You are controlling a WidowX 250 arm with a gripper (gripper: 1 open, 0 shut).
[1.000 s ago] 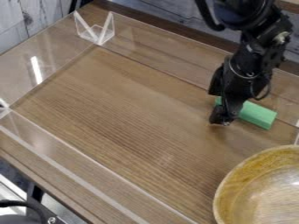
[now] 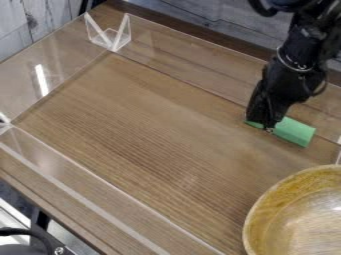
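Observation:
My black gripper (image 2: 261,110) reaches down from the upper right, its fingertips low over the left end of a green block (image 2: 285,132) that lies on the wooden table near the right side. The fingers look close together, with nothing visible between them; whether they touch the block is hard to tell.
A large yellow bowl (image 2: 296,217) fills the lower right corner. A small clear plastic holder (image 2: 111,32) stands at the back left. The middle and left of the wooden table (image 2: 120,129) are clear. A wall runs along the back.
Over the last second my gripper has shifted to the right and its fingers have closed. The block looks to be in about the same place.

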